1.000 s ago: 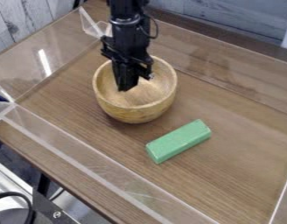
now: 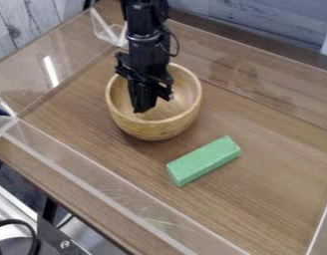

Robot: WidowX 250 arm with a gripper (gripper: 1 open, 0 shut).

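Observation:
A tan bowl (image 2: 175, 122) sits in the upper middle of the wooden table. My dark gripper (image 2: 143, 98) reaches down from the top into the bowl's left part, its fingers low inside near the rim. Whether the fingers are open or shut, or have anything between them, is hard to tell.
A green block (image 2: 203, 159) lies on the table to the lower right of the bowl. A clear plastic edge runs at the left, and a black cable (image 2: 20, 224) is at the lower left corner. The right of the table is clear.
My gripper has moved down and slightly left within the bowl. The bowl and the green block look about where they were.

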